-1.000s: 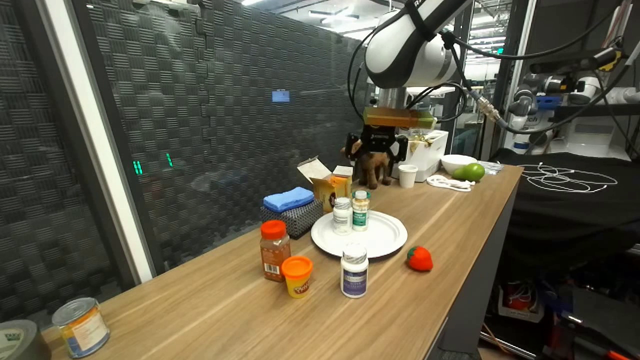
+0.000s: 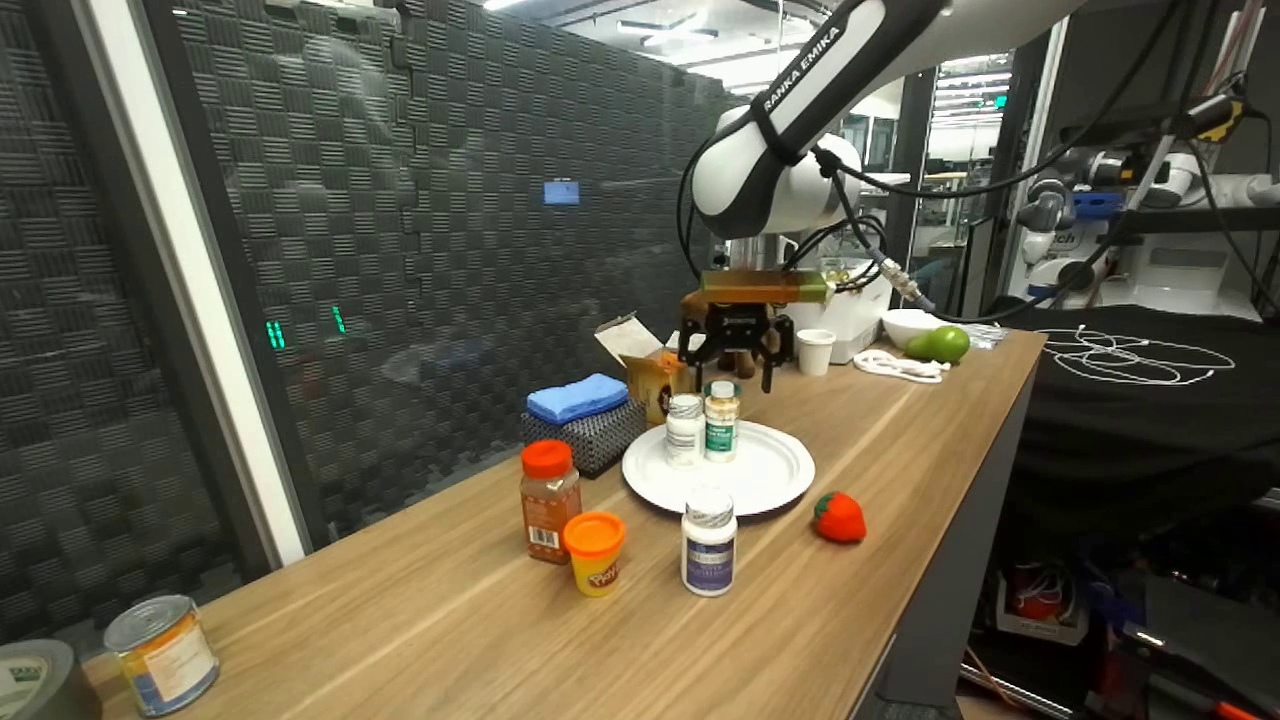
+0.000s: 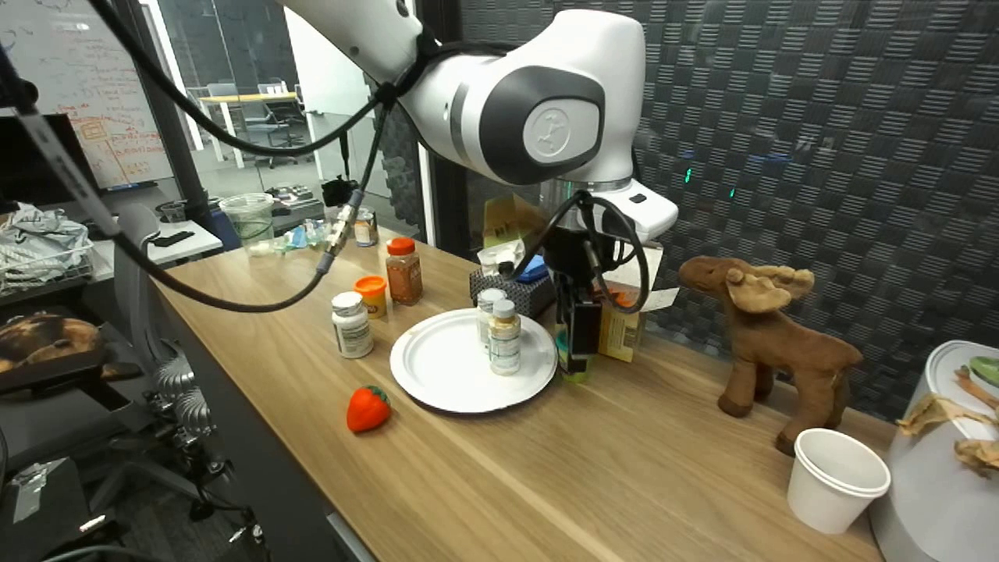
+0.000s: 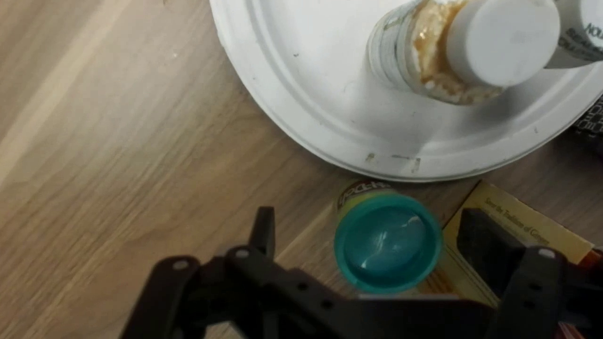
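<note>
In the wrist view a Play-Doh tub with a teal lid [image 4: 388,244] stands between the fingers of my open gripper, apart from both as far as shows. From exterior view 2, my gripper [image 3: 578,361] hangs low beside the plate, hiding much of the tub [image 3: 569,370]. The white plate [image 3: 431,375] bears two pill bottles: one with pale contents and a green label [image 2: 721,422], and a white one [image 2: 685,432]. Right of the tub in the wrist view lies the yellow box [image 4: 523,220], close under one finger.
An orange-lidded tub [image 2: 595,554], a spice jar [image 2: 549,502], another white bottle [image 2: 709,546] and a toy strawberry [image 2: 840,517] stand before the plate. A toy moose [image 3: 782,346] and paper cups [image 3: 833,482] are on the other side. The table's near-right strip is clear.
My gripper has come down and toward the plate, moving left in exterior view 1. Objects on the table have stayed where they were.
</note>
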